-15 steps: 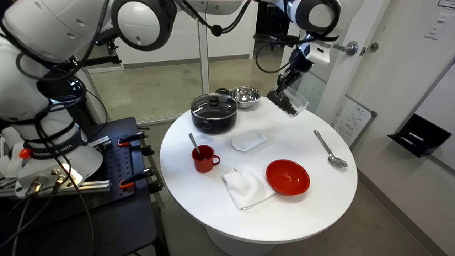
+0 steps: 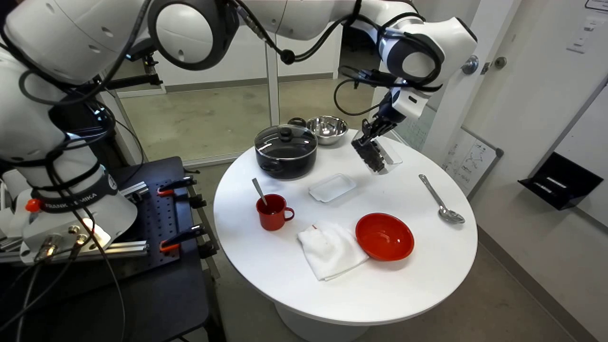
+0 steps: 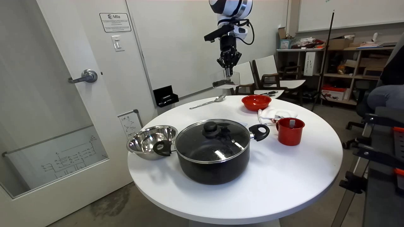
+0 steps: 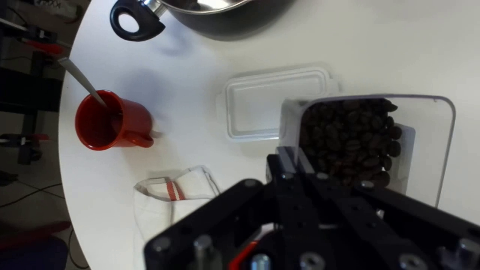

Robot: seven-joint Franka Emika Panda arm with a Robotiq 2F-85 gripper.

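Note:
A clear plastic container (image 4: 407, 157) with dark coffee beans (image 4: 351, 139) hangs from my gripper, which is shut on its thin wall. In exterior view 1 the container (image 2: 391, 155) is tilted above the far right of the white table, the beans (image 2: 370, 156) gathered on one side. Exterior view 2 has the gripper (image 3: 228, 72) and container well above the tabletop. Below and to the left of it, a translucent white lid or shallow tray (image 2: 332, 188) lies flat. An empty red bowl (image 2: 384, 237) sits nearer the front.
A red mug (image 2: 272, 213) with a utensil in it stands at the left, near a folded white cloth (image 2: 330, 250). Toward the back are a lidded black pot (image 2: 286, 151) and a steel bowl (image 2: 327, 130). A metal serving spoon (image 2: 439, 199) lies at the right. Bare tabletop surrounds the tray's right side.
My gripper and the container have come lower and slightly left in exterior view 1, and the container's tilt has changed. Things on the table have not moved.

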